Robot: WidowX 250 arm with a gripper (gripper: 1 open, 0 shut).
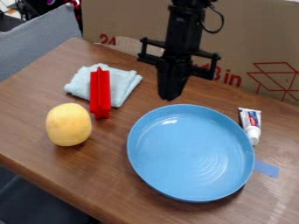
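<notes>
The black gripper (170, 87) hangs above the back of the table, behind the blue plate (190, 154); it is shut, with nothing visible between its fingers. A red bar-shaped object (100, 93) lies upright in the view on a folded pale cloth (82, 83) at left. A yellow round object (68, 124) sits on the wood at front left. A toothpaste tube (250, 124) lies just right of the plate.
A cardboard wall (263, 61) bounds the back. A grey cushioned surface (35, 35) lies past the left edge. Bare table (70, 175) shows at front left and around the plate.
</notes>
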